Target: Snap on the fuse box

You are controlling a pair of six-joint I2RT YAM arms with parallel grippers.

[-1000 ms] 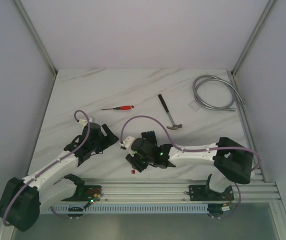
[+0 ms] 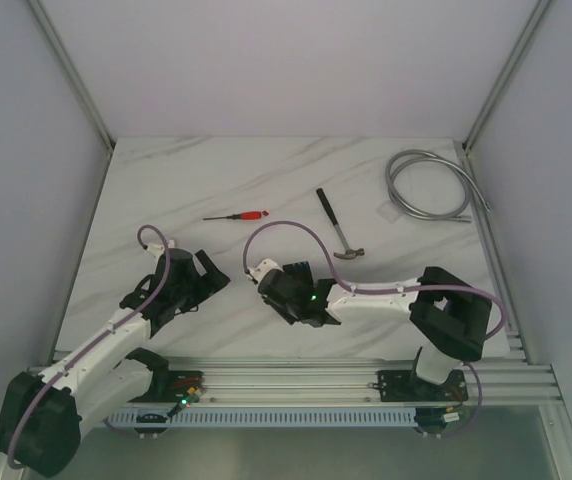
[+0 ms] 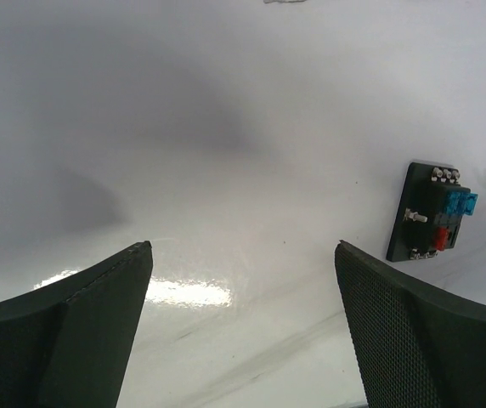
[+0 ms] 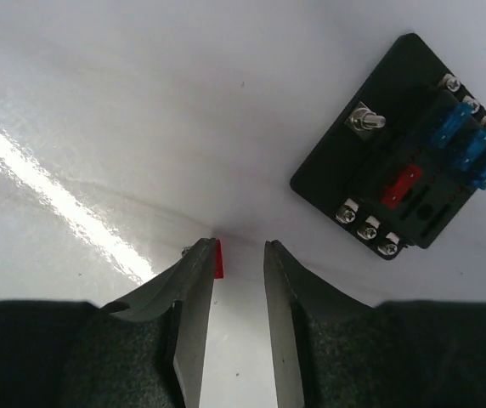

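Note:
The black fuse box with blue and red fuses lies flat on the marble table; in the left wrist view it [image 3: 423, 212] is at the right. Near it is my right gripper, hovering with a small red piece [image 4: 218, 262] seen at its left finger, either lying below or beside the fingertip. Its fingers are part open, and I cannot tell if they hold anything. My left gripper stands open over bare table to the left of the fuse box, nothing between its fingers.
A red screwdriver [image 2: 249, 215], a hammer [image 2: 334, 225] and a coiled grey hose [image 2: 416, 210] lie toward the back and right of the table. The back left and middle are mostly clear.
My right gripper has shifted over the last second, now further toward the back and over the fuse box's near area. The left arm drew back slightly.

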